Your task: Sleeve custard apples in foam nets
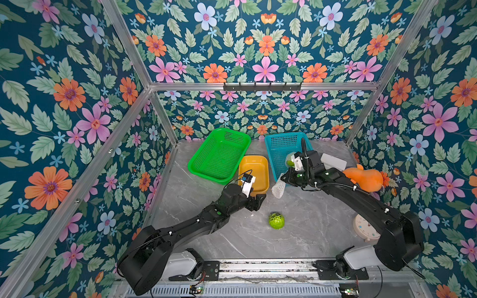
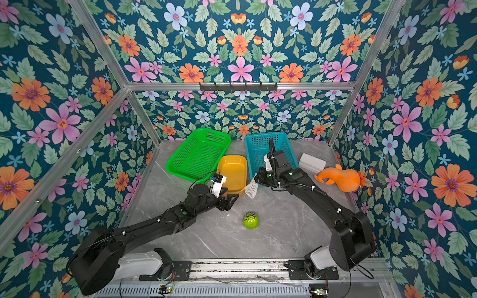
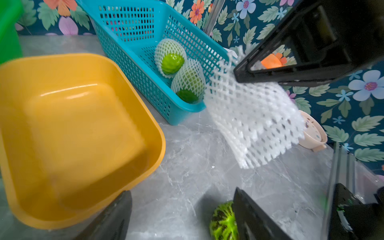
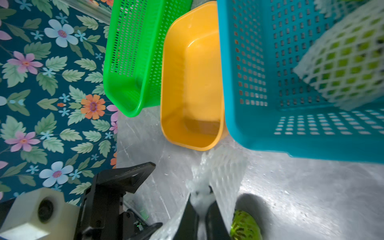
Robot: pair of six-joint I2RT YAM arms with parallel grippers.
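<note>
A white foam net (image 3: pixel 254 122) hangs from my right gripper, shut on it, just in front of the blue basket's near end. My left gripper stands part open at the yellow tray's front right, empty. A green custard apple (image 1: pixel 276 220) sits on the front middle of the table. Two netted green fruits (image 3: pixel 172 62) lie in the blue basket (image 3: pixel 130 68).
The yellow tray (image 1: pixel 253 171) is empty, beside the green basket (image 1: pixel 218 154). An orange plush toy (image 2: pixel 347 179), a white block (image 2: pixel 310 162) and a round beige item (image 1: pixel 366 228) are on the right. The front table is mostly clear.
</note>
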